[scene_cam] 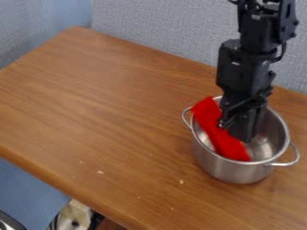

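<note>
A steel pot (240, 171) with two handles stands on the right of the wooden table. A red block (216, 130) is tilted down inside it along the left side. My black gripper (240, 130) reaches down into the pot at the block; whether its fingers still grip it is hidden.
The table's left and middle are bare. Pale textured walls stand behind and to the left, and the table's front left edge shows at the lower left.
</note>
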